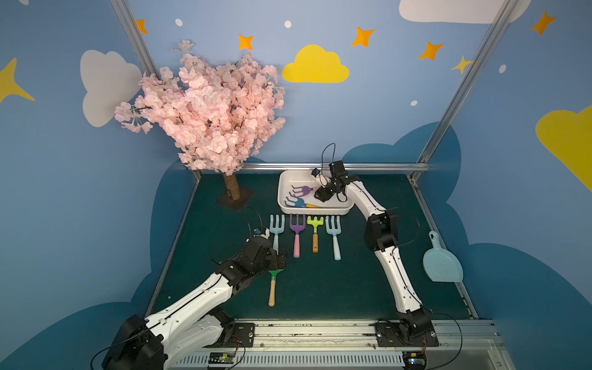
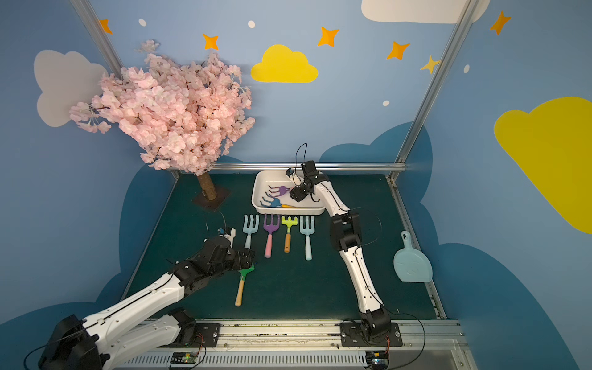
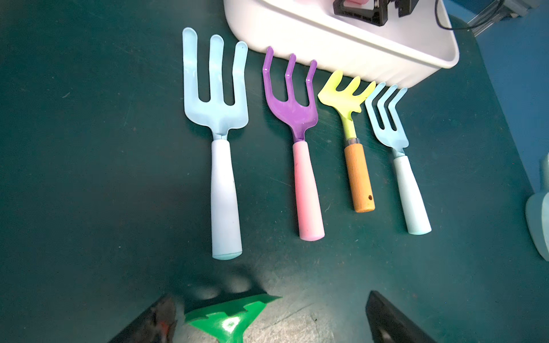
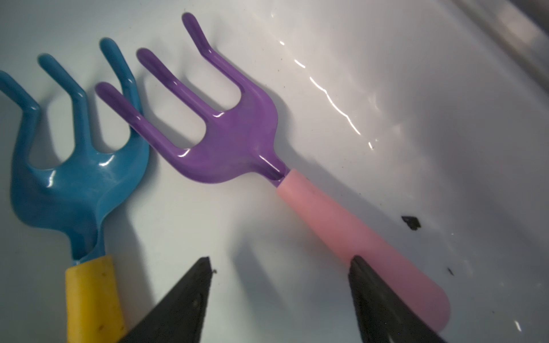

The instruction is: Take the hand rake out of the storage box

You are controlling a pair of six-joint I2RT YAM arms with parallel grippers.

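The white storage box (image 1: 314, 175) at the back holds two hand rakes: a purple one with a pink handle (image 4: 348, 228) and a blue one with a yellow handle (image 4: 85, 188). My right gripper is open, down inside the box just above the bottom, near the pink handle, with nothing between its fingers. My left gripper is open over the front left of the table, above a green-headed tool (image 3: 228, 320) with a wooden handle.
Four rakes lie in a row before the box: light blue (image 3: 226, 194), purple (image 3: 307, 188), yellow-green (image 3: 357, 171), light blue (image 3: 411, 194). A blossom tree (image 1: 231, 185) stands back left; a dustpan (image 1: 442, 262) lies far right.
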